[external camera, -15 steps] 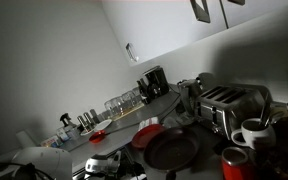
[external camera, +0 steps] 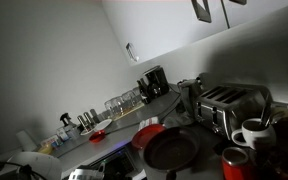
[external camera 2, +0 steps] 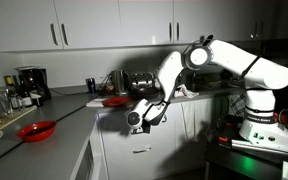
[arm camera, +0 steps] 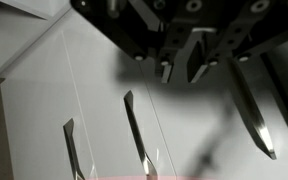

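Observation:
My gripper points at pale cabinet fronts, its two short fingers apart with nothing visible between them. In the wrist view, a metal handle (arm camera: 254, 118) lies to the right of the fingers. Another handle (arm camera: 139, 135) is below and left of them, with a third handle (arm camera: 73, 150) farther left. From exterior view 2, the gripper (external camera 2: 137, 130) hangs in front of the white drawers (external camera 2: 119, 165), below the counter edge. A drawer handle (external camera 2: 142, 150) shows just under it. Whether the fingers touch a front cannot be told.
Above on the counter stand a black pan (external camera: 171, 149), a toaster (external camera: 227, 107), a white mug (external camera: 254, 134) and a red can (external camera: 236, 163). A red bowl (external camera 2: 36, 131) rests on the left counter. Open floor lies in front of the drawers.
At the lower left of exterior view 1, the arm's visible end has shifted slightly down and left in the last second. The things on the counter have stayed put.

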